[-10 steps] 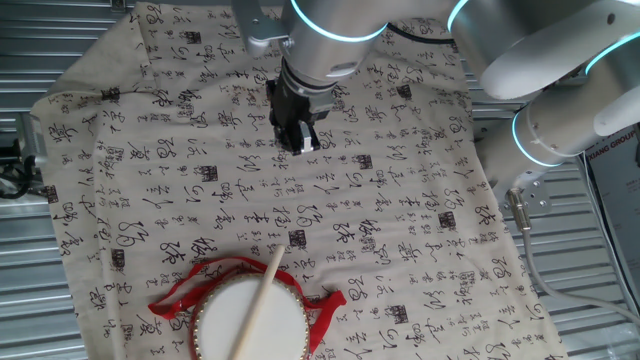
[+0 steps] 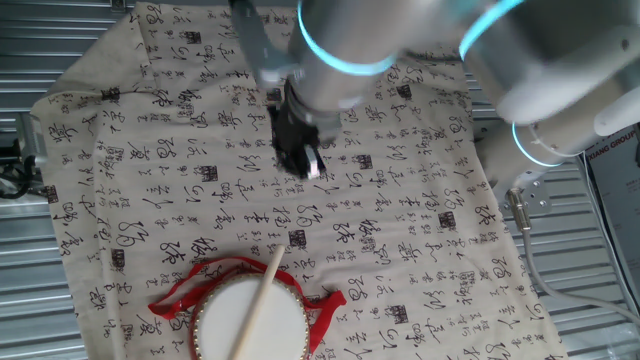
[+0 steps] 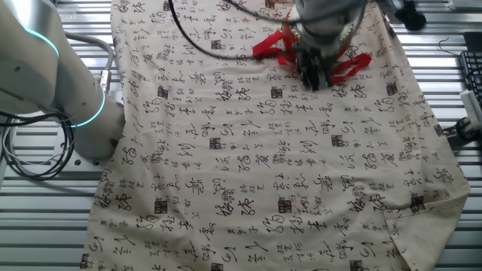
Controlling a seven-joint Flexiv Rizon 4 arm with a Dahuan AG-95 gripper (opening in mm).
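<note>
A round white drum (image 2: 222,312) with a red ribbon (image 2: 183,296) around it rests on the cloth at the lower edge of exterior view 1. Across its top lies a pale wooden stick (image 2: 262,299), whose tip reaches past the rim. My gripper (image 2: 308,172) hangs over the cloth, well apart from the drum, and is blurred. In exterior view 2 the gripper (image 3: 316,81) and arm cover most of the drum, leaving parts of the red ribbon (image 3: 351,68) visible. Whether the fingers are open or shut is not clear. Nothing shows held in them.
The cloth (image 2: 400,240) with printed characters is otherwise bare, with wide free room in the middle. My arm's base (image 3: 94,132) stands beside it. A cable (image 2: 565,292) runs along the table's side, and a dark device (image 2: 18,168) stands at the opposite edge.
Since about a second ago, the gripper has moved a little toward the drum in exterior view 1, and the arm has shifted and blurred. The drum and stick have stayed put.
</note>
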